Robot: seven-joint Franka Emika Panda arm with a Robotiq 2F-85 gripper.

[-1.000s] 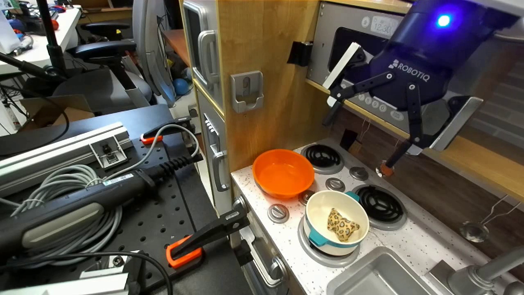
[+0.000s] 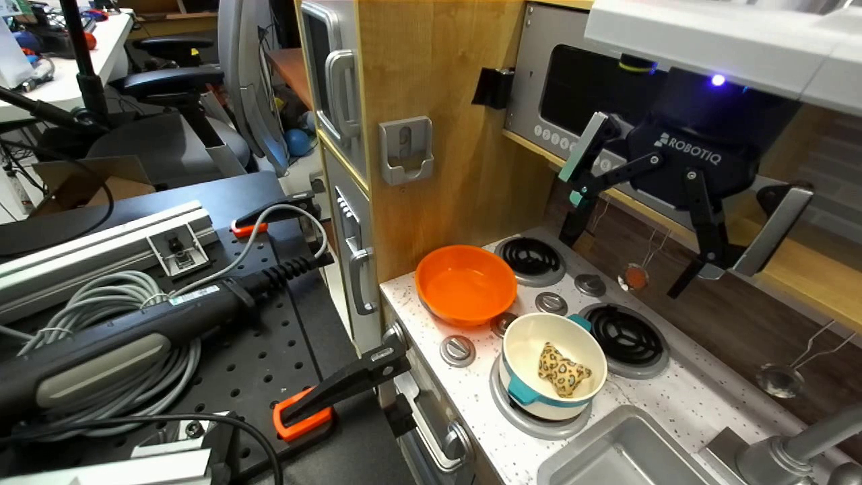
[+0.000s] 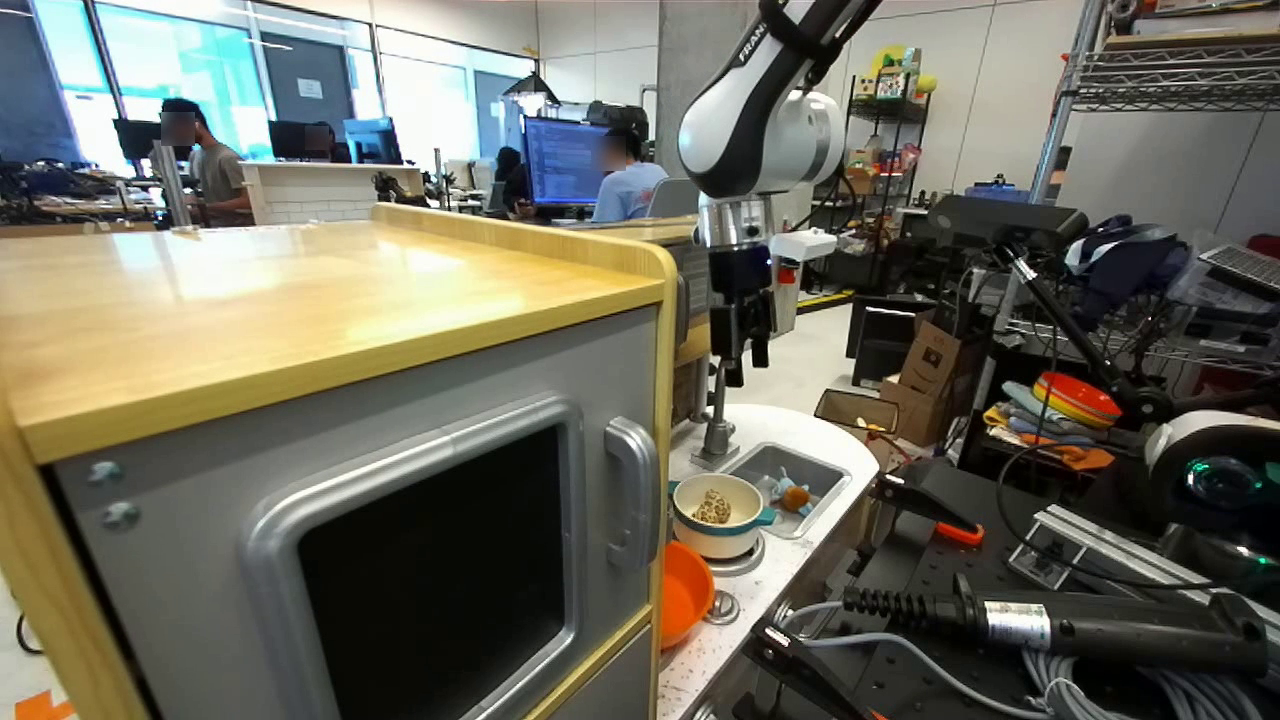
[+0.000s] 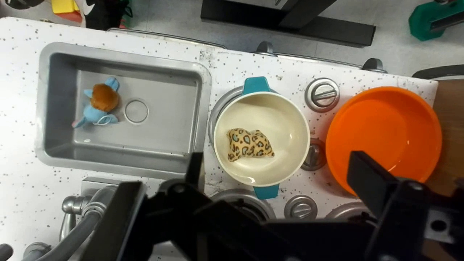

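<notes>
My gripper [image 2: 628, 252] hangs above the toy stove, its two fingers spread wide and nothing between them. Below it, a cream pot with teal handles [image 4: 289, 115] sits on a burner. Inside the pot lies a small leopard-print plush [image 4: 250, 145], touching the pot's floor. An orange bowl [image 4: 385, 117] stands beside the pot on the counter; it looks empty. In the wrist view, a blue plush with a brown-orange part [image 4: 104, 96] lies at the left of the grey sink [image 4: 167, 111]. That plush is out of sight in exterior view 1.
A faucet [image 4: 89, 213] stands behind the sink. The shelf edge [image 2: 808, 279] and the microwave front [image 2: 537, 89] are close to the gripper. A wooden side panel [image 2: 452, 206] rises beside the orange bowl. Speckled counter [image 4: 19, 113] lies beyond the sink.
In exterior view 1 the gripper has shifted right and slightly down, and looks smaller, farther from the camera. Its fingers remain spread. The pot, plush and bowl have not moved.
</notes>
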